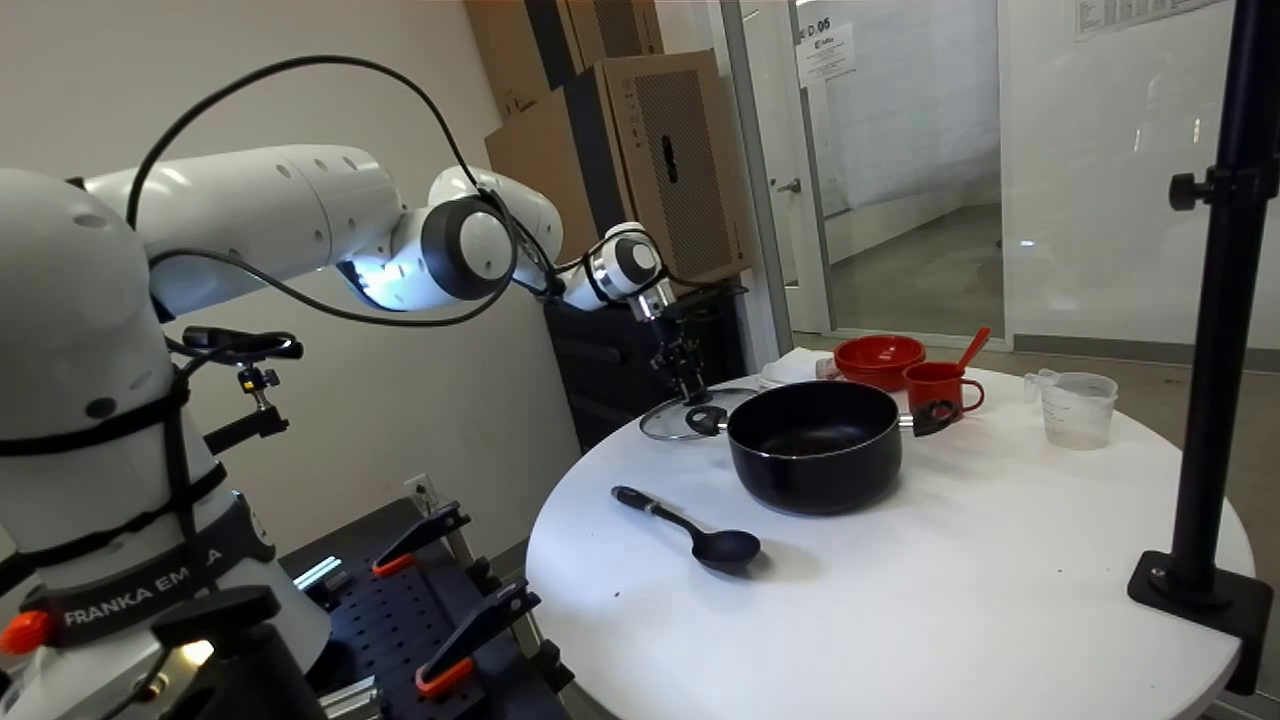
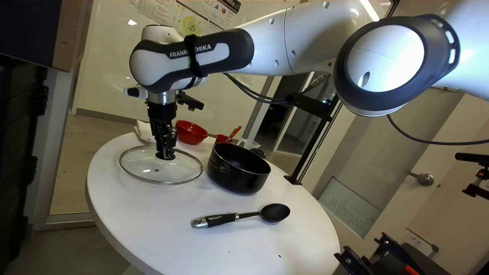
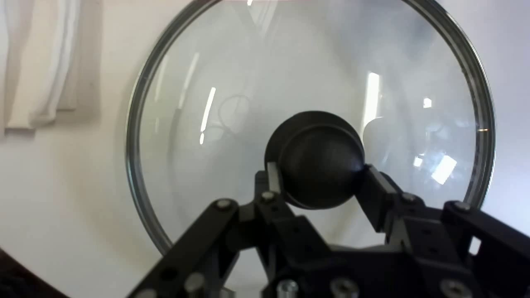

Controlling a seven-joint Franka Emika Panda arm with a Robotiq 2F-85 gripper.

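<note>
A round glass lid (image 2: 137,165) with a metal rim is at or just above the white table, to one side of the black pot. My gripper is shut on the lid's black knob (image 3: 320,161), one finger on either side of it in the wrist view. Whether the lid's rim fully rests on the table I cannot tell. Beside it stands the black pot (image 1: 816,468), uncovered, its inside looking empty in exterior view 1. On the table in front of the pot lies a black spoon (image 1: 725,550).
Behind the pot are a red bowl (image 1: 882,356), a red mug (image 1: 933,390) with a red utensil, and a clear measuring cup (image 1: 1077,414). White cloth or paper (image 3: 44,64) lies close to the lid. A black post (image 1: 1212,360) is clamped at the table edge. The table's front is clear.
</note>
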